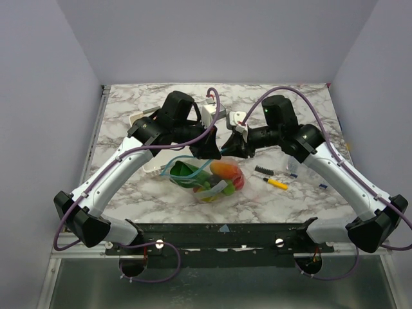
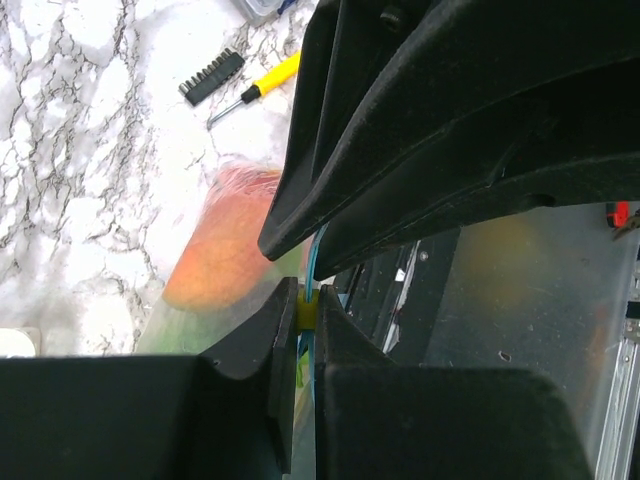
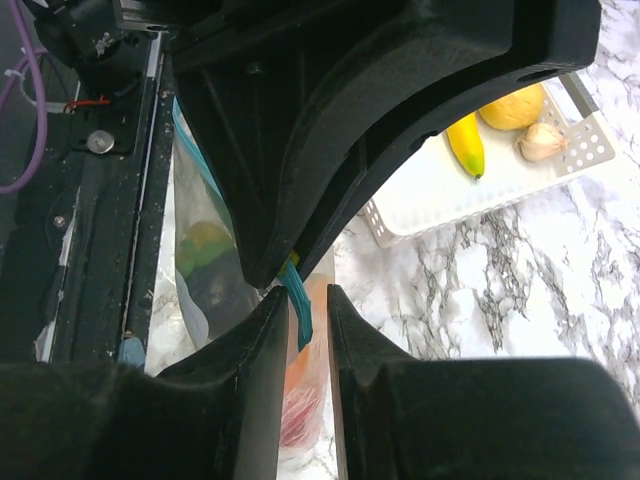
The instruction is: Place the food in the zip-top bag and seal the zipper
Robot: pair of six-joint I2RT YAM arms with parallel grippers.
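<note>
The zip bag [image 1: 199, 181] with colorful food inside lies at the front center, its blue zipper strip rising to both grippers. My left gripper is shut on that zipper, at a small yellow piece between its fingertips. My right gripper is right beside it, fingers part open around the blue zipper end [image 3: 298, 305]; whether they touch it is unclear. The two grippers hide much of the bag's top in the top view.
A white basket [image 3: 420, 205] with a banana, a yellow fruit and a garlic bulb is behind on the left. A screwdriver [image 1: 275, 183], a bit strip [image 1: 263, 170] and clear containers lie to the right.
</note>
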